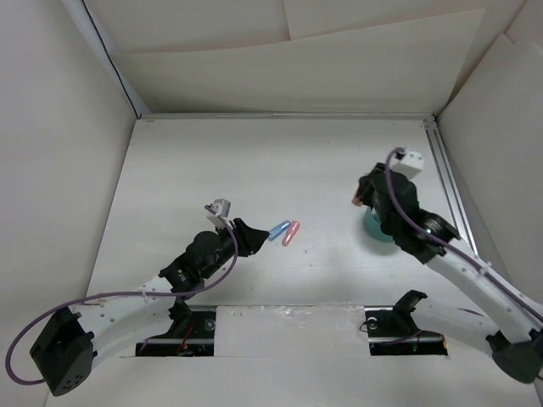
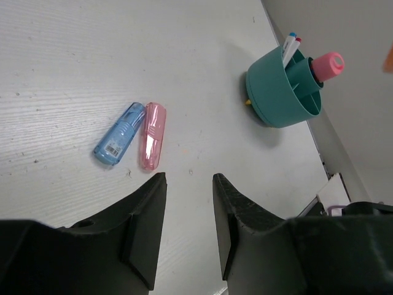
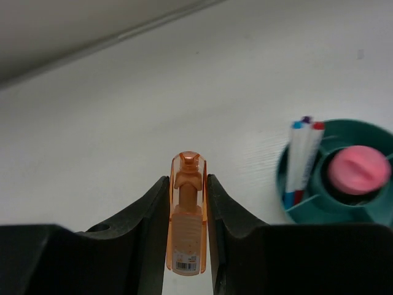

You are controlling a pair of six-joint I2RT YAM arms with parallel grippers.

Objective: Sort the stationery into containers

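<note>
A blue cutter (image 1: pixel 278 230) and a pink cutter (image 1: pixel 291 233) lie side by side on the middle of the table. My right gripper is raised near the teal organiser (image 1: pixel 376 227), shut on an orange cutter (image 3: pixel 186 243). In the right wrist view the organiser (image 3: pixel 306 210) stands to the right of the held cutter, holding pens (image 3: pixel 298 160) and a pink cylinder (image 3: pixel 356 166). My left gripper (image 1: pixel 260 236) hangs just left of the loose cutters; in the left wrist view its fingers point toward them, and I cannot make out anything between them.
The back and left of the white table are clear. Walls bound it at the back and both sides, with a metal rail along the right edge. The right arm covers much of the organiser in the top view.
</note>
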